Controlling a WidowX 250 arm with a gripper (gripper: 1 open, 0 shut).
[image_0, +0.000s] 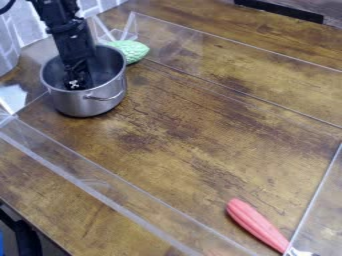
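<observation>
A steel pot (94, 98) with a dark interior stands at the upper left of the table. My black gripper (75, 78) reaches down into it from above, and its fingertips are too dark and hidden by the pot to show whether they are open or shut.
A green patterned item (127, 52) lies behind the pot. A pink-handled utensil (254, 222) lies at the lower right. Clear strips run across the wooden table (201, 130), whose middle is bare. A white object (11, 98) sits left of the pot.
</observation>
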